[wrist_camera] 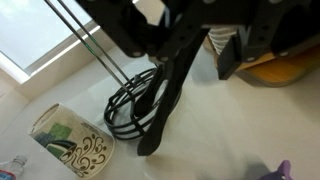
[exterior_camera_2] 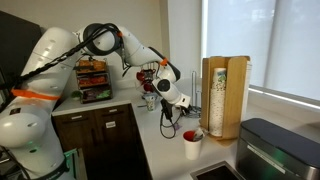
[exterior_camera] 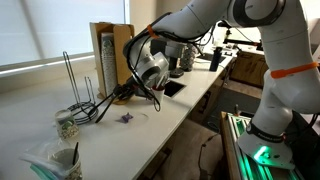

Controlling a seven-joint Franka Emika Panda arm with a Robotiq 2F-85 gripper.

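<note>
My gripper hangs low over the white counter, its fingers parted with a gap between them. In exterior view 1 the gripper (exterior_camera: pixel 130 91) is beside the wooden holder. A long dark utensil (wrist_camera: pixel 165 112) with a rounded end runs beneath the left finger in the wrist view, across a black wire basket (wrist_camera: pixel 128 128). Whether it touches that finger is hidden. To the left of my gripper in exterior view 1 the utensil (exterior_camera: pixel 104 109) slants down by the wire stand (exterior_camera: pixel 82 101). A small purple object (exterior_camera: pixel 126 118) lies on the counter.
A patterned cup (wrist_camera: pixel 80 143) stands beside the basket. Nearer the front are a patterned cup with a dark utensil in it and a plastic bag (exterior_camera: pixel 42 158). The tall wooden holder (exterior_camera: pixel 108 50) rises close behind my gripper. Front counter space is mostly clear.
</note>
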